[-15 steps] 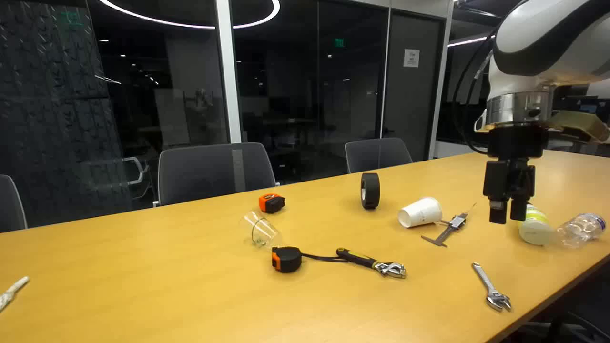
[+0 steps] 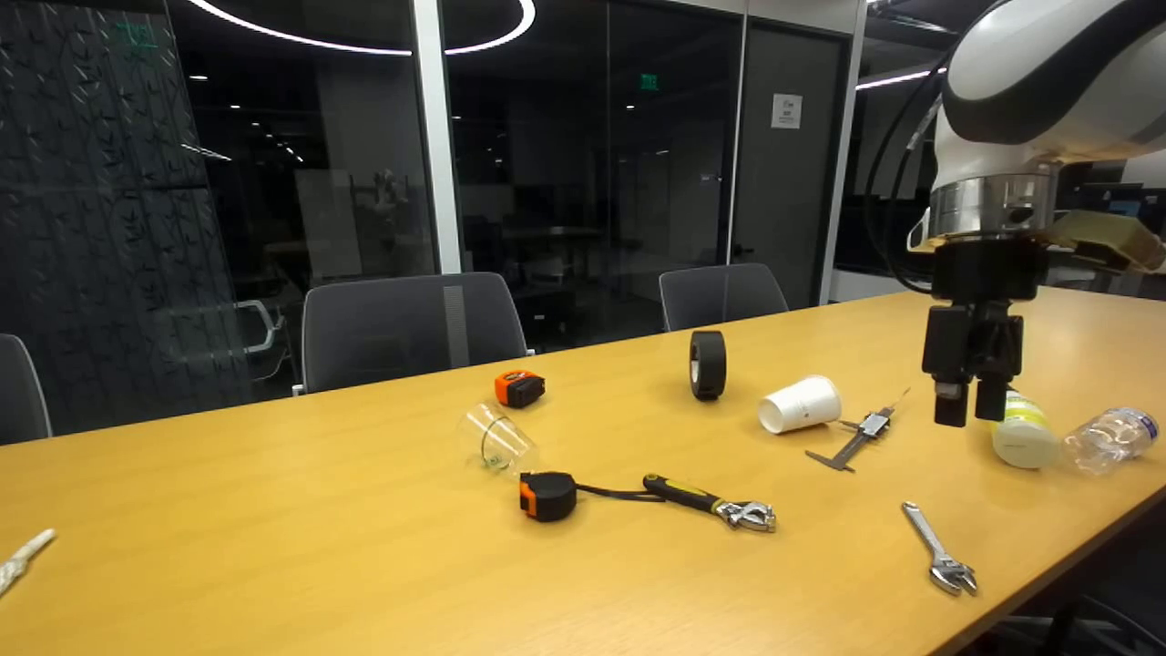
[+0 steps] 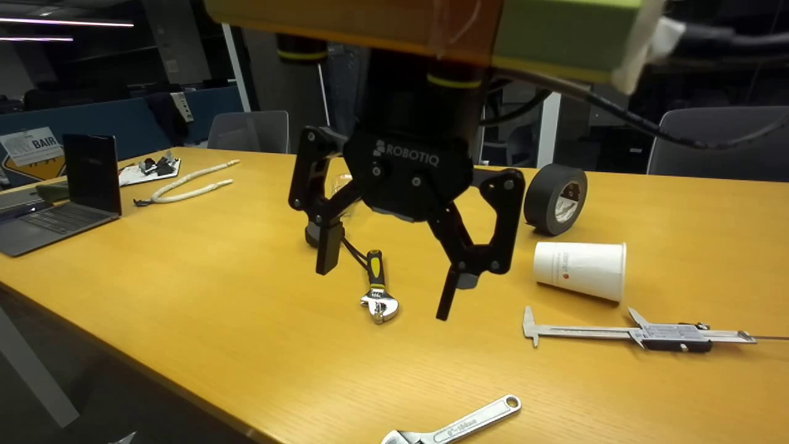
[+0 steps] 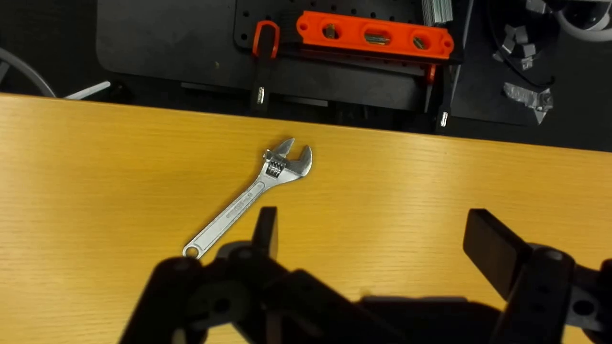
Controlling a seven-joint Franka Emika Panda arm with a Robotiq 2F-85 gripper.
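Observation:
My gripper (image 3: 385, 287) hangs above the table with its two fingers wide apart and nothing between them. In the wrist view a silver adjustable wrench (image 4: 232, 211) lies flat near the table's edge, beyond and to the left of the open gripper. On its side is a white paper cup (image 3: 579, 270), right of the gripper in exterior view 2. A metal caliper (image 3: 592, 333) lies in front of the cup. The wrench with a black and yellow handle (image 2: 689, 494) rests farther along the table, by a black and orange tape measure (image 2: 549, 497).
A roll of black tape (image 2: 708, 365) stands on edge. Close to the gripper in exterior view 1 lie a yellow-labelled container (image 2: 1024, 437) and a clear bottle (image 2: 1109, 439). A clear cup (image 2: 497, 439) and a second tape measure (image 2: 519, 388) lie farther left. Much of the left table is bare.
The white cup has shifted very slightly to the left in exterior view 1. The arm and gripper have hardly moved.

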